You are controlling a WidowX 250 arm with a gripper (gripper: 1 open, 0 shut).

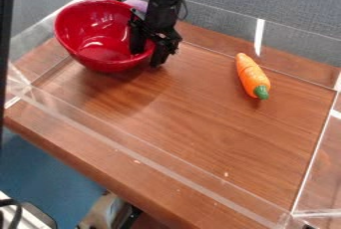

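Note:
In the camera view, a red bowl (91,36) sits at the back left of the wooden table, tilted a little. My black gripper (150,46) is down at the bowl's right rim; whether its fingers grip that rim is too small and dark to tell. A purple object (138,9) is partly hidden behind the bowl and the arm. An orange toy carrot (252,77) with a green tip lies on the right side of the table.
Clear low walls (260,37) surround the wooden table (186,143). The middle and front of the table are bare. Grey padding stands behind.

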